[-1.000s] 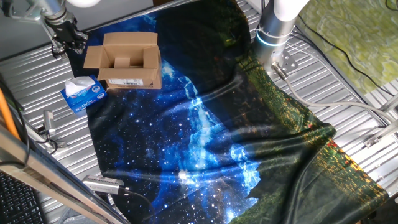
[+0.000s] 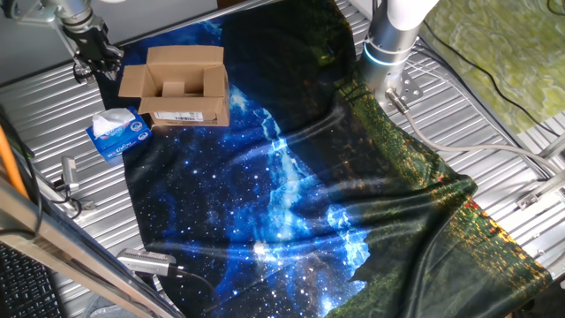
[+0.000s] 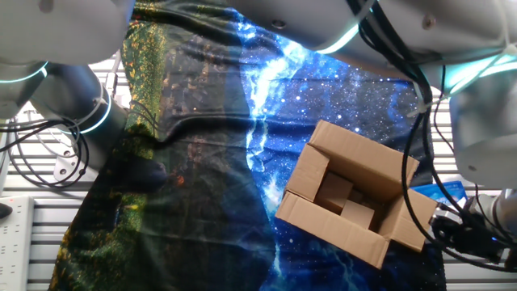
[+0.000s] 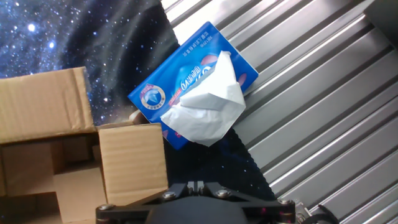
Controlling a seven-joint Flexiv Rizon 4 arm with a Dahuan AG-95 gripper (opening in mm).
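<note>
My gripper shows at the lower edge of the wrist view, its two small fingertips close together with nothing visible between them. In exterior view 1 it hangs at the upper left, above the slatted table, near the open cardboard box (image 2: 188,104). A blue tissue box (image 4: 186,70) lies ahead of it in the wrist view, with a crumpled white tissue (image 4: 210,107) standing out of its top. The cardboard box (image 4: 134,158), flaps spread, stands beside the tissue box. Smaller cardboard pieces (image 3: 355,214) show inside it; its floor is partly hidden.
A dark, galaxy-print cloth (image 2: 291,203) with wrinkles covers much of the slatted metal table (image 2: 88,212). A grey adapter (image 2: 148,262) with a cable lies at the cloth's near left edge. Metal frame bars (image 2: 71,243) cross the lower left. The cloth's middle is clear.
The arm at the upper left has shifted slightly since a second ago. The boxes and cloth have stayed in place.
</note>
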